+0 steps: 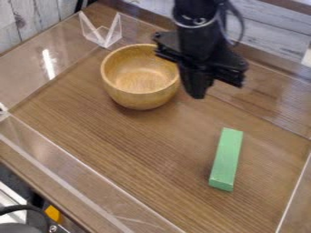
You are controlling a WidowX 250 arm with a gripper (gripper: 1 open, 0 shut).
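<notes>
My gripper (195, 77), a dark housing with jointed parts, hangs over the back middle of the wooden table, just right of an empty tan bowl (131, 75). Its fingertips are hard to make out against the dark body; nothing held shows. A flat green bar (226, 159) lies on the table at the front right, apart from the gripper.
A small clear V-shaped stand sits at the back left. The front left and middle of the table (109, 155) are clear. The table's edge runs along the lower left, with dark cables beyond it.
</notes>
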